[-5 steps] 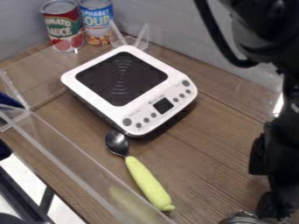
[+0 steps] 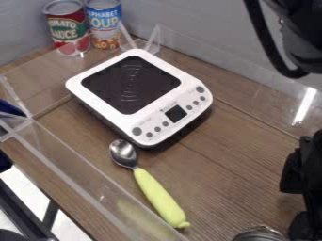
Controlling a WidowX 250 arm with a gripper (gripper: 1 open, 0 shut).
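Note:
A white induction cooktop (image 2: 139,94) with a black top sits in the middle of the wooden counter. Below it lies a spoon with a silver bowl and yellow-green handle (image 2: 158,196). My black gripper (image 2: 292,193) is at the right edge, mostly out of frame and well apart from the spoon; whether it is open or shut is unclear.
A tomato sauce can (image 2: 68,28) and an alphabet soup can (image 2: 104,24) stand at the back left. A clear plastic wall runs along the front left. A metal object (image 2: 259,234) is cut off at the bottom. The wood right of the spoon is clear.
My arm has shifted a little to the right, showing more of the back wall and counter on that side. The objects have not visibly moved.

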